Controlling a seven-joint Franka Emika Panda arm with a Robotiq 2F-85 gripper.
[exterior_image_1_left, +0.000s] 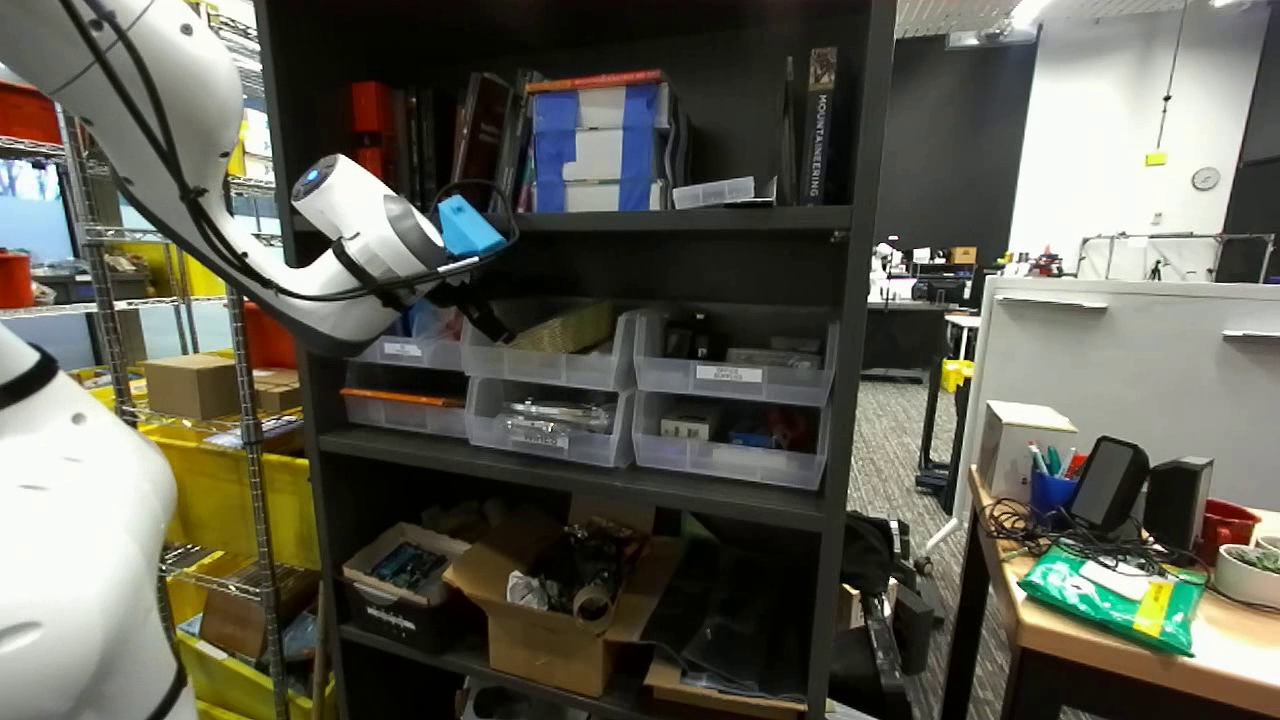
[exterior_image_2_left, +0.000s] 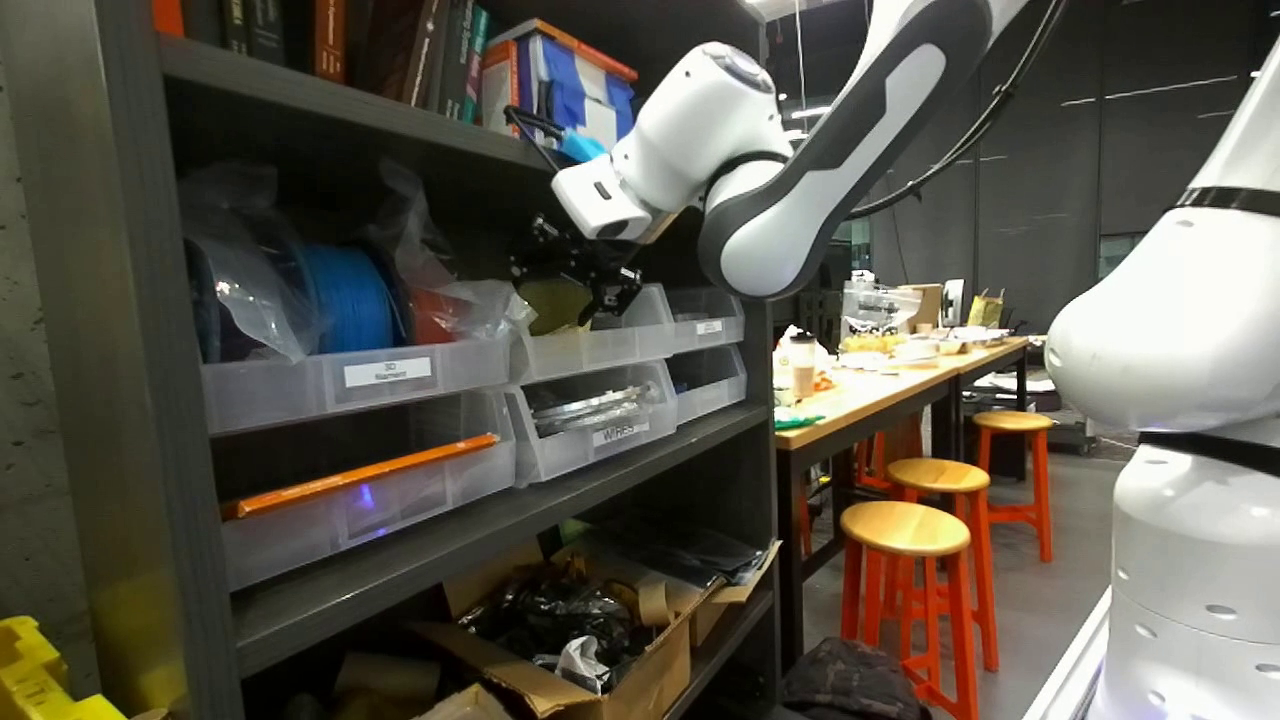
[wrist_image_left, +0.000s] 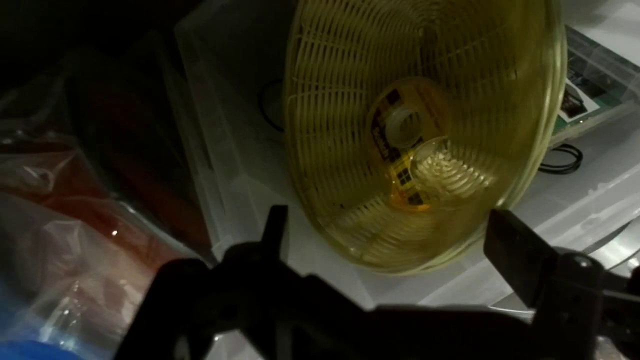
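My gripper is open, its two black fingers wide apart at the near rim of a yellow woven basket (wrist_image_left: 336, 150). Inside the basket lies a roll of Scotch tape (wrist_image_left: 400, 141). The basket rests in a clear upper-row bin (exterior_image_1_left: 546, 364), tilted, as the exterior views also show. In the second exterior view the gripper (exterior_image_2_left: 582, 288) hangs in front of that bin, with the basket (exterior_image_2_left: 555, 307) partly hidden behind it. Whether a finger touches the basket's rim, I cannot tell.
Left of the basket's bin, bagged filament spools (exterior_image_2_left: 348, 294) stick up from another bin. A shelf board (exterior_image_1_left: 696, 221) runs above the arm's end. A bin of wires (exterior_image_1_left: 549, 420) sits directly below, and a bin of office supplies (exterior_image_1_left: 734, 360) to the right.
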